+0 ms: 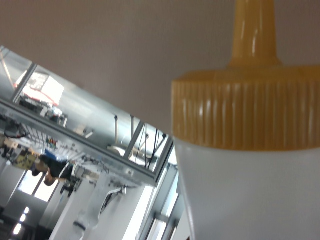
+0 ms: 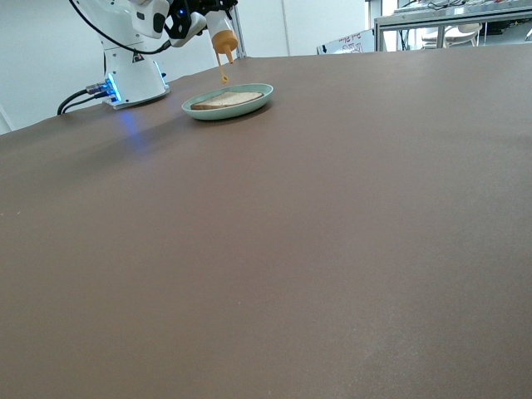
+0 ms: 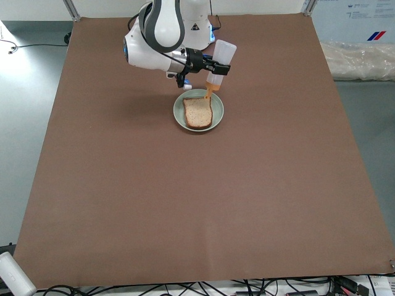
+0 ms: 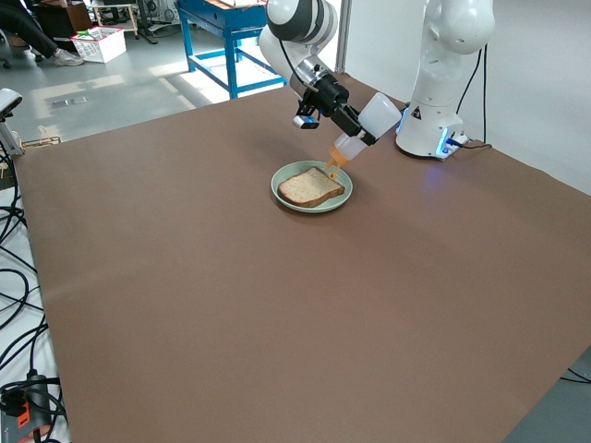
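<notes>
My gripper (image 3: 219, 68) is shut on a translucent squeeze bottle (image 3: 224, 52) with an orange cap and nozzle (image 4: 339, 159), held tipped nozzle-down above the right part of a pale green plate (image 4: 286, 173). A slice of bread (image 3: 197, 114) lies on the plate. The cap's thin orange strap (image 2: 224, 76) hangs beside the nozzle in the top camera view. The wrist view is filled on the right by the bottle cap (image 1: 246, 110); the bread is not visible there.
The brown table (image 3: 203, 203) is otherwise bare. The arm's base (image 4: 427, 129) stands at the back edge with cables beside it. More cables lie along the edge nearest the left camera.
</notes>
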